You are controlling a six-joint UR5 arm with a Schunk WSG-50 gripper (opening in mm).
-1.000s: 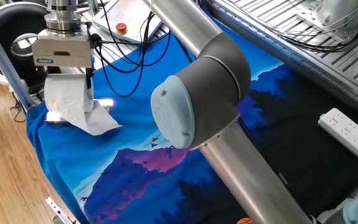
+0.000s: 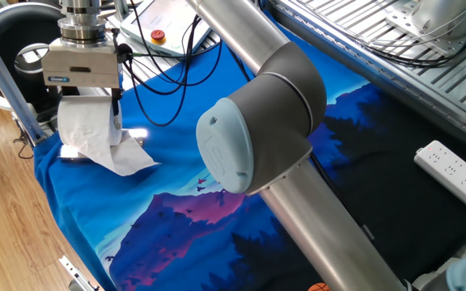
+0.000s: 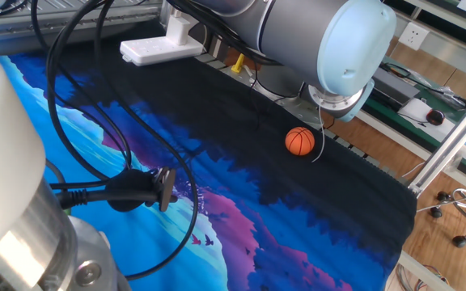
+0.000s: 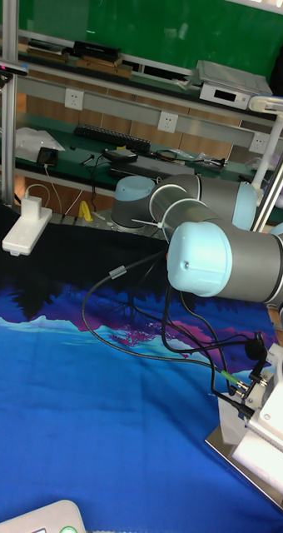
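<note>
At the upper left of exterior view 1, my gripper (image 2: 88, 111) points down with a white paper roll (image 2: 86, 128) directly beneath its body. One dark finger (image 2: 116, 103) stands against the roll's right end; the far finger is mostly hidden. Whether the fingers press on the roll or only stand around it cannot be told. A loose sheet (image 2: 133, 155) hangs from the roll over a shiny flat plate (image 2: 69, 152). In exterior view 3 the roll (image 4: 261, 460) shows low at the right above that plate (image 4: 224, 447). Exterior view 2 does not show the fingers.
An orange toy basketball (image 3: 299, 141) rests on the cloth's dark part. A white power strip (image 4: 27, 231) lies at the far edge. Black cables (image 2: 186, 77) loop beside the gripper. A tablet with a red button (image 2: 158, 36) sits behind. The blue cloth (image 4: 89, 417) is largely clear.
</note>
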